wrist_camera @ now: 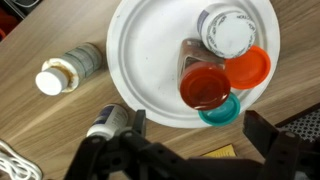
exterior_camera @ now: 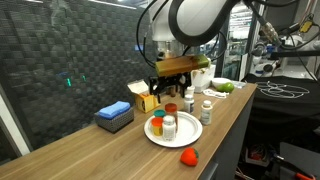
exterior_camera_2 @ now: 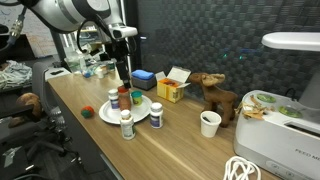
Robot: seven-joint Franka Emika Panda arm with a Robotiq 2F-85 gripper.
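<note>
My gripper [exterior_camera: 171, 88] hangs above the white plate [exterior_camera: 190, 138], its fingers apart and nothing between them. Seen from the wrist, the open gripper has wide-set fingers, and a red-lidded jar [wrist_camera: 204, 86] stands on the plate [wrist_camera: 138, 58] just beyond the gap. Close to that jar are a white-capped bottle [wrist_camera: 228, 32], an orange cup [wrist_camera: 250, 68] and a teal cup [wrist_camera: 222, 111]. In exterior view 2, the red-lidded jar [exterior_camera_2: 124, 100] stands upright among the other items on the plate.
A red toy strawberry [exterior_camera: 189, 157] lies in front of the plate. Behind it are a black basket with a blue cloth [exterior_camera: 114, 108] and a yellow box [exterior_camera_2: 172, 86]. Two bottles [exterior_camera_2: 127, 124] [exterior_camera_2: 157, 116] stand beside the plate. The near-left tabletop [exterior_camera: 75, 160] is clear.
</note>
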